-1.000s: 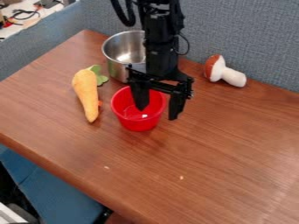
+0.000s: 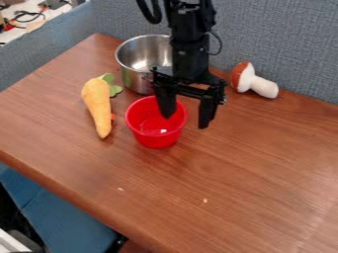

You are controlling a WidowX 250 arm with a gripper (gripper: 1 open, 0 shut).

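My black gripper (image 2: 185, 109) stands open over a red bowl (image 2: 156, 133), its left finger down at the bowl's opening and its right finger outside, to the right. Nothing shows between the fingers. A steel pot (image 2: 132, 61) stands behind the bowl, partly hidden by my arm. A yellow carrot toy (image 2: 98, 104) with green leaves lies left of the bowl. A white mushroom toy (image 2: 262, 85) with a red-brown cap lies at the back right.
The wooden table (image 2: 251, 188) is clear at the front and right. A grey padded wall (image 2: 284, 40) runs along the back, and cables lie beyond it at the top left.
My gripper has risen slightly and shifted a little to the right. The bowl and toys have not moved.
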